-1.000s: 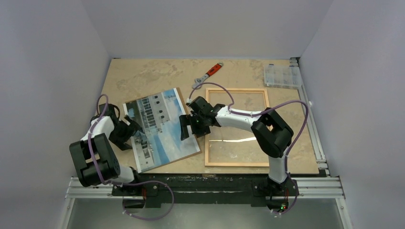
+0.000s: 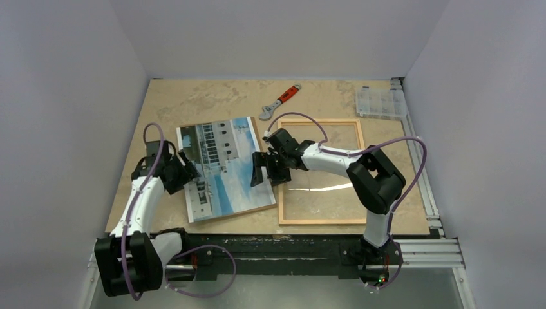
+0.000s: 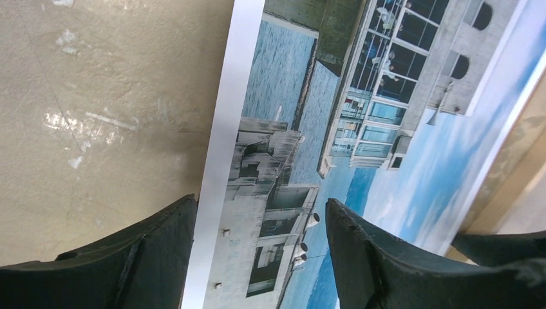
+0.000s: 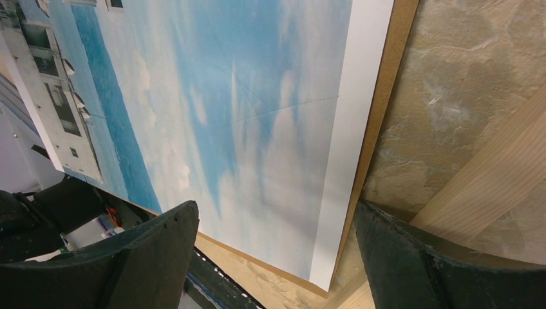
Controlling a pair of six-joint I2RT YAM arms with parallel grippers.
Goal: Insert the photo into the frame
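The photo (image 2: 222, 167), a printed seaside picture with white margins on a brown backing, lies on the left half of the table. My left gripper (image 2: 187, 168) is open over its left edge, fingertips either side of the white margin in the left wrist view. My right gripper (image 2: 264, 167) stands open at its right edge, one fingertip over the photo (image 4: 257, 129), the other just outside the backing. The wooden frame (image 2: 320, 221) with a clear pane lies to the right, partly under the right arm; its rail (image 4: 489, 174) shows in the right wrist view.
An adjustable wrench (image 2: 280, 100) lies behind the photo. A clear compartment box (image 2: 380, 102) sits at the back right corner. The back left of the table is free, and side walls enclose the workspace.
The photo has shifted right and turned straighter toward the wooden frame. Both grippers have moved right along with it, and the left arm's elbow has come toward the front.
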